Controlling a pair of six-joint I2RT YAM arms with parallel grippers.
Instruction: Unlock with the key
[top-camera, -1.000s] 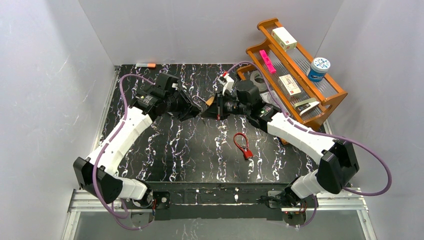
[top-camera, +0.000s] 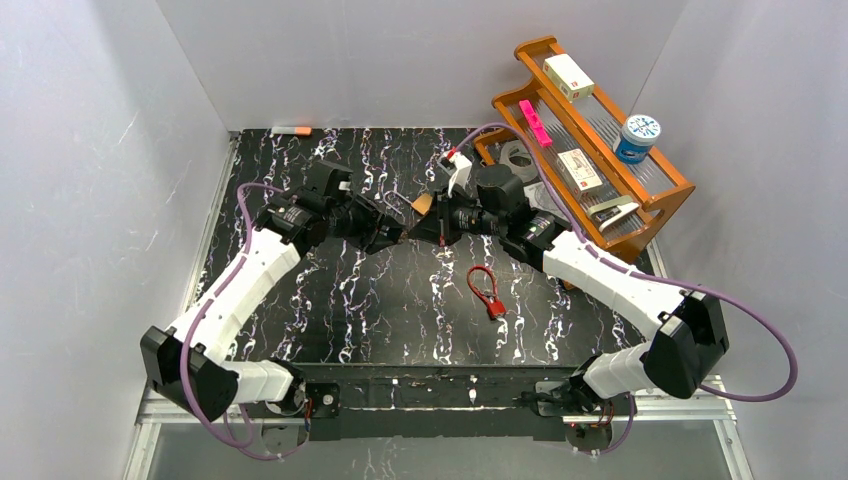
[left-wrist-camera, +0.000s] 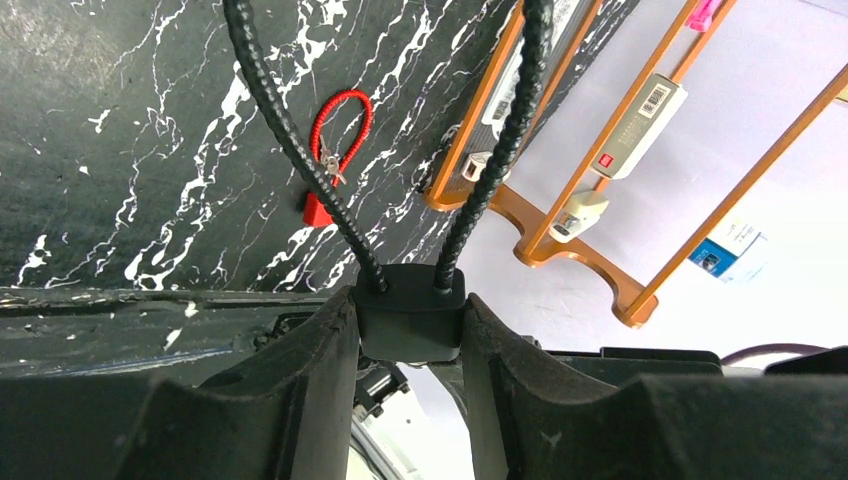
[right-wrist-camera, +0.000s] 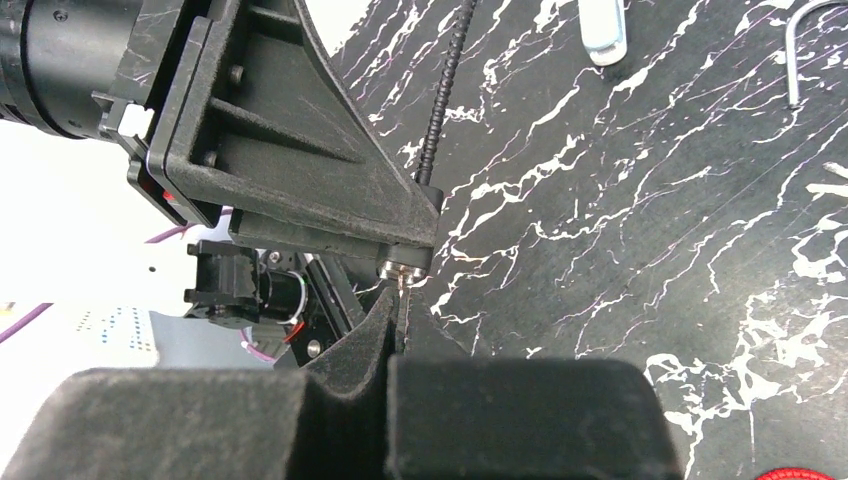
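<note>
A black cable padlock is gripped in my left gripper, its two braided shackle legs running up the left wrist view. In the right wrist view, the lock's round metal keyway faces my right gripper. A thin metal key shows between the lock and the right fingertips, which are shut on it. Its tip meets the keyway; how deep it sits is hidden. From above, left gripper and right gripper stand tip to tip over the marble board.
A red cable lock lies on the board to the front right, with small keys at its loop. At back right stands a wooden shelf with boxes and a blue jar. A brass padlock with a long shackle lies on the board.
Both grippers have shifted slightly, staying tip to tip. The left one has come a little toward the front, and the right arm has moved slightly to the right.
</note>
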